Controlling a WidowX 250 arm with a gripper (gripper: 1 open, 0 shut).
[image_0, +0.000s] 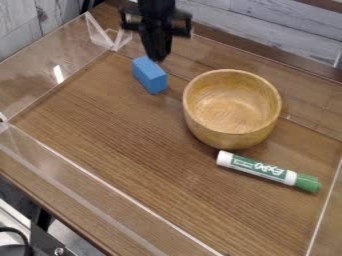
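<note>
A blue block (148, 74) lies on the wooden table, left of a round wooden bowl (230, 107). Above and behind the block, at the top of the camera view, is my dark gripper (158, 46), blurred and apart from the block; its fingertips are too blurred to read clearly, with nothing seen held.
A white and green tube (267, 171) lies at the front right, below the bowl. The table's front left and left middle are clear. A transparent edge runs along the left side.
</note>
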